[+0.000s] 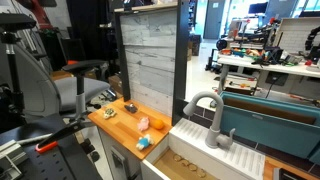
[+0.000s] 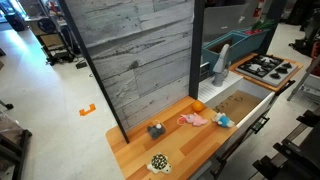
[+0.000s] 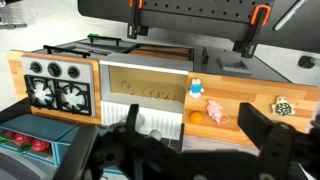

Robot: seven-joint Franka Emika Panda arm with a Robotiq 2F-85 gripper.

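In the wrist view my gripper shows as two dark fingers set wide apart; it is open, with no object visible between them. Below lies the wooden counter (image 2: 150, 148). A blue-and-white item (image 3: 196, 88), a pink item (image 3: 215, 109) and a small orange ball-like thing (image 3: 197, 119) are close together beside the sink. Farther along the counter sits a dark-and-cream patterned piece (image 3: 282, 105). A small dark object (image 2: 156, 130) stands near the wall panel in exterior view 2. None of these touches the gripper.
The sink (image 2: 238, 104) is built into the counter, with a grey faucet (image 1: 211, 105) behind it. A stovetop (image 3: 59, 85) lies beyond the sink. A tall grey wooden panel (image 1: 150, 65) rises behind the counter. Dark robot framework (image 1: 85, 68) fills the left of exterior view 1.
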